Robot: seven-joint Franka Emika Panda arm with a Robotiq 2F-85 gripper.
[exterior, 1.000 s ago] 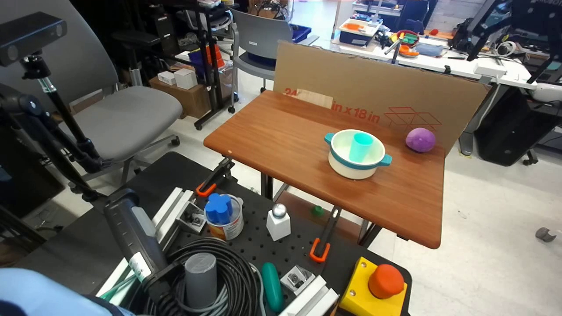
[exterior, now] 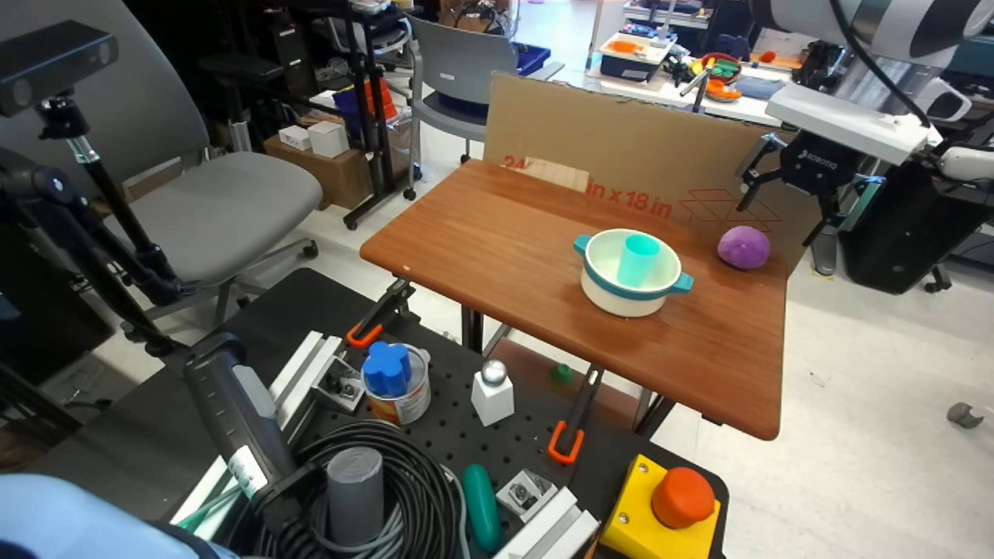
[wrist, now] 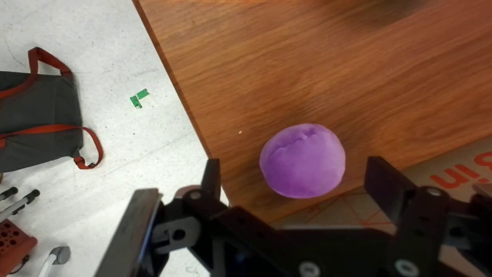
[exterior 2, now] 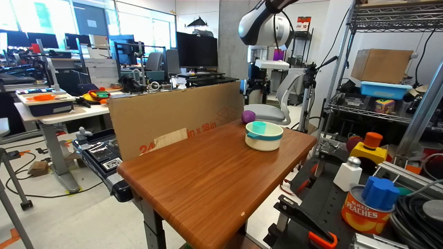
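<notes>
A purple ball-like object (exterior: 743, 248), with a crease across its surface, rests at the table's back right corner, close to the cardboard. My gripper (exterior: 783, 216) hangs above it, open and empty. In the wrist view the purple object (wrist: 303, 161) shows between the spread fingers, apart from both and lower down. To the left of it, a cream pot (exterior: 622, 300) with teal handles stands on the table, with a turquoise cup (exterior: 638, 261) inside it. From the other side, the pot (exterior 2: 263, 144) and the purple object (exterior 2: 248, 116) stand at the table's far end.
A tall cardboard sheet (exterior: 596, 140) runs along the table's back edge, close to the gripper. The left part of the wooden table (exterior: 475, 233) is bare. A black cart with a can, clamps and a red stop button (exterior: 682, 495) stands in front.
The arm has come down from the upper right of the view to above the purple object. The pot, cup and purple object have stayed in place.
</notes>
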